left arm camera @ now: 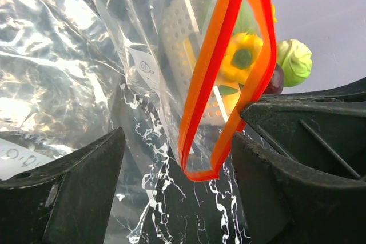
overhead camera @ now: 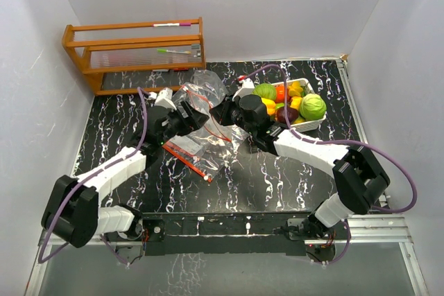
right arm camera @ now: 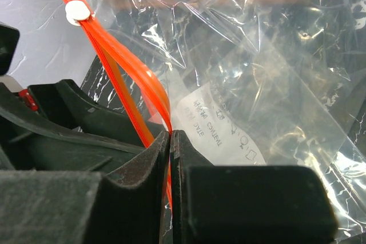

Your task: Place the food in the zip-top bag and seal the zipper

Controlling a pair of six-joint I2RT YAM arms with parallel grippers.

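Observation:
My right gripper is shut on the orange zipper edge of a clear bag, holding it upright; a white slider sits at the zipper's end. My left gripper hangs part open beside it, with the orange zipper strip rising just beyond its fingertips. In the left wrist view the bag's mouth forms a narrow loop. Another clear bag with an orange edge lies flat under the left arm. The food sits in a white basket at the right; no food shows inside the held bag.
A wooden rack with pens stands at the back left. The front of the dark marble table is clear. Walls enclose the left, back and right.

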